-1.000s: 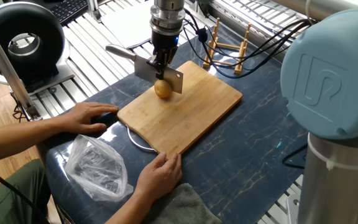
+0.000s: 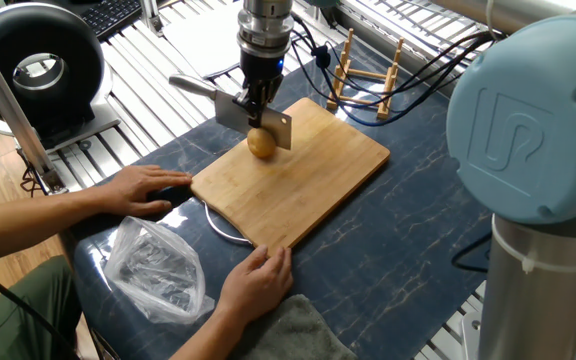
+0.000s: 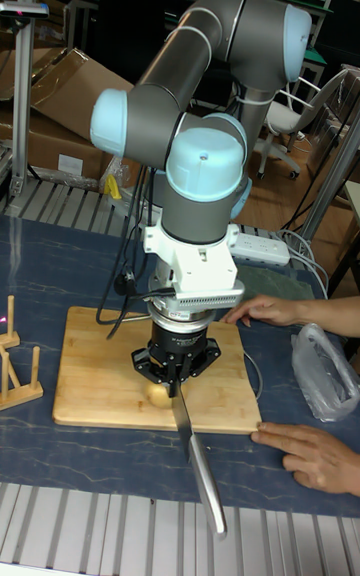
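My gripper (image 2: 257, 114) is shut on a cleaver, gripping the blade near its upper edge. The metal cleaver (image 2: 232, 113) is upright on its edge, its handle reaching to the upper left in exterior view 1 and toward the camera in exterior view 3. Right against the blade is a round yellow-brown potato (image 2: 261, 144), on the wooden cutting board (image 2: 308, 170). Whether the edge has entered the potato cannot be made out. In exterior view 3 the potato (image 3: 159, 395) shows to the left of the cleaver (image 3: 200, 466), under the gripper (image 3: 177, 375).
A person's hands (image 2: 255, 285) rest at the board's near edge, one at each corner. A clear plastic bag (image 2: 158, 270) and a grey cloth (image 2: 296, 333) lie nearby. Behind the board stands a wooden rack (image 2: 366, 85), with black cables hanging beside it. The dark tabletop to the right is clear.
The gripper and cleaver have shifted only very slightly, to the left in exterior view 1. The arm's blue joint cover has also moved a little left. Potato and hands look nearly unchanged.
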